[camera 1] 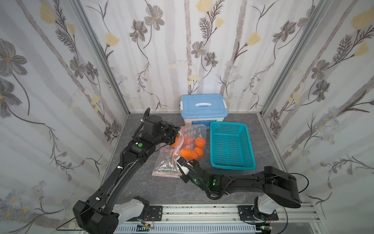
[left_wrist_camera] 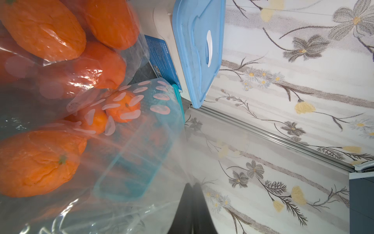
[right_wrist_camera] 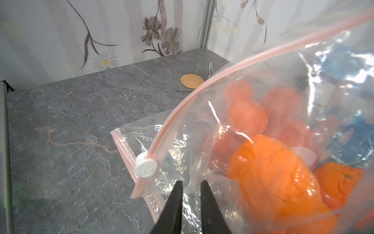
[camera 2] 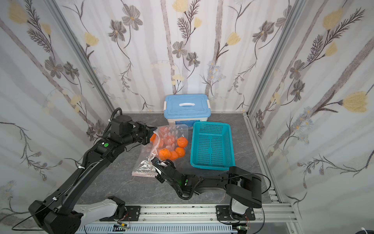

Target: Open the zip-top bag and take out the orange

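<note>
The clear zip top bag lies on the table with its upper film raised. Several oranges show inside through the plastic. My left gripper is shut on the film of the raised bag wall, which runs up and left from its fingertips in the left wrist view. My right gripper is part open at the bag's near side, with a gap between its fingers. A pink zip edge with a white slider hangs up and left of those fingers. An orange shows beyond, to the right.
An empty teal basket stands to the right of the bag. Behind, a white box with a blue lid sits near the back wall. Grey table is bare in front of the bag, and a round tan disc lies on it to the left.
</note>
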